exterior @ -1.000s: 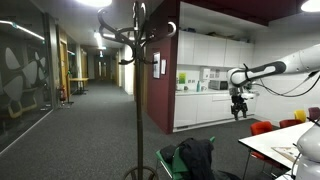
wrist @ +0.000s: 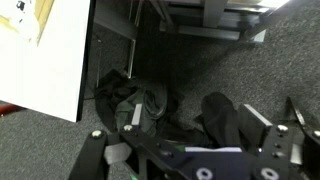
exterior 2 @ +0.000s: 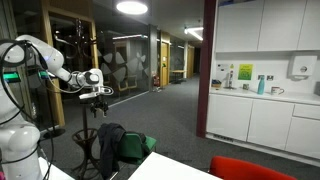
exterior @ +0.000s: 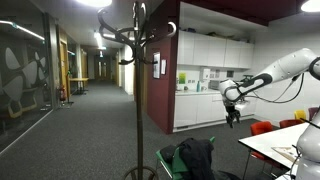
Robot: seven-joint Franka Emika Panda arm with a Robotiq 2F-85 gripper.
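My gripper hangs in free air beyond the table's edge, open and pointing down. In exterior view 2 the gripper is above and to the left of a dark jacket draped by a green chair. The jacket shows in exterior view 1 too, well to the left of the gripper. From the wrist view, the fingers stand wide apart with nothing held; dark cloth lies far below, partly hidden by the gripper.
A tall coat stand rises to the left of the jacket. The white table has red chairs around it. White cabinets line the back wall. Carpeted floor stretches clear on the left.
In exterior view 1 the arm has swung left and the gripper has come a little lower. Jacket, stand and table look the same.
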